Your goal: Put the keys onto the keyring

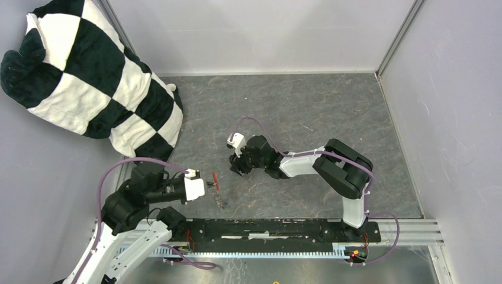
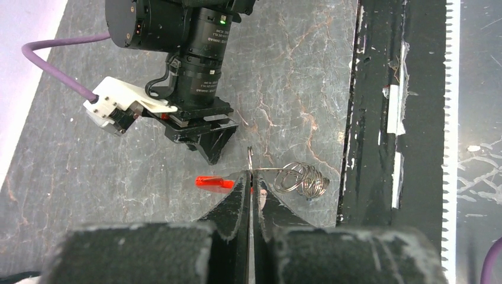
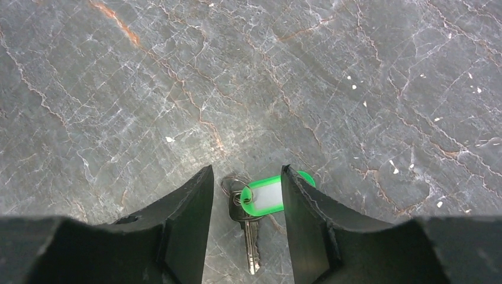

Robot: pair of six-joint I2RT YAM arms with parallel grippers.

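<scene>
In the left wrist view a wire coil keyring (image 2: 305,180) and a red tag (image 2: 214,183) hang at the tips of my left gripper, which is shut on the wire. From above, the red tag (image 1: 215,179) shows just beyond that gripper. A key (image 3: 251,242) with a green-rimmed tag (image 3: 270,197) and a small ring (image 3: 234,186) lies on the grey surface in the right wrist view. My right gripper is part open above it, the key and tag showing between its fingers, apparently ungripped. In the top view the right gripper (image 1: 236,168) hides them.
A black and white checkered cloth (image 1: 100,77) fills the back left. Along the front runs a black rail (image 1: 260,236) with a white toothed strip. The grey floor (image 1: 308,112) is clear at the back and right.
</scene>
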